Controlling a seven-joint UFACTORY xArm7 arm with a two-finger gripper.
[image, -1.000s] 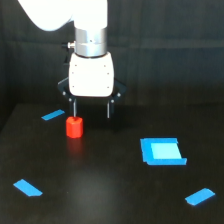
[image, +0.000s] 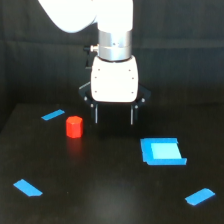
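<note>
A red block (image: 74, 127) rests on the dark table at the left. My gripper (image: 114, 115) hangs to the right of it, pointing down, with its two dark fingers spread well apart. Nothing shows between them. To the right and nearer the camera lies a pale square framed in blue tape (image: 145, 151), with nothing on it. The dark fingers are hard to make out against the dark background.
Strips of blue tape mark the table: one at the back left (image: 52, 115), one at the front left (image: 28, 188) and one at the front right (image: 200, 197). The front middle is bare. A dark curtain hangs behind.
My gripper has shifted right, from near the red block to the space beside it, and slightly lower. Its fingers remain apart. The red block has not visibly moved.
</note>
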